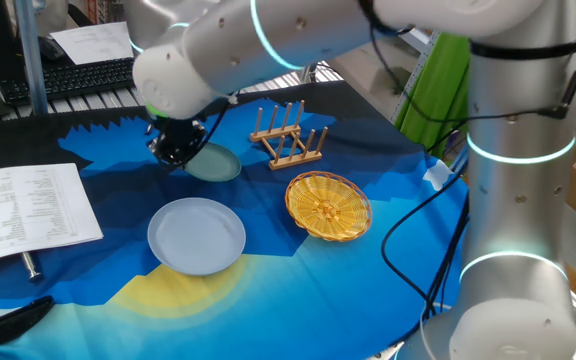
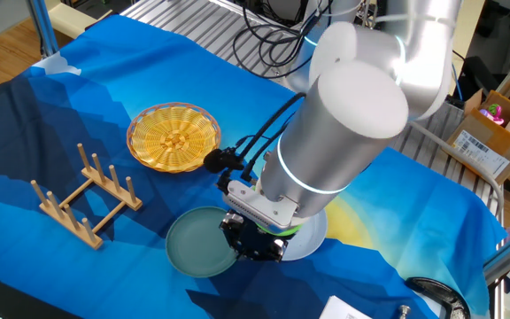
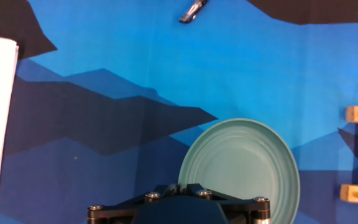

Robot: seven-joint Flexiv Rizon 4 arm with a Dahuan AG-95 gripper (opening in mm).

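Observation:
The round green plate [image 1: 213, 162] is near the far side of the blue cloth, with my gripper [image 1: 176, 150] at its left edge. From the opposite side, the gripper [image 2: 253, 241] covers one edge of the green plate [image 2: 200, 241]. Looking down from the wrist, the gripper has its fingertips close together at the left rim of the green plate [image 3: 244, 162]; the fingers look shut on that rim. The exact contact is hidden, and any gap between plate and cloth is hard to judge. A wooden dish rack [image 1: 290, 145] stands empty to the plate's right.
A pale blue plate [image 1: 197, 236] lies nearer the front, with an empty woven basket [image 1: 328, 206] to its right. Printed sheets [image 1: 30, 218] and a black clamp [image 1: 8, 318] occupy the left side. Open cloth lies in front of the basket.

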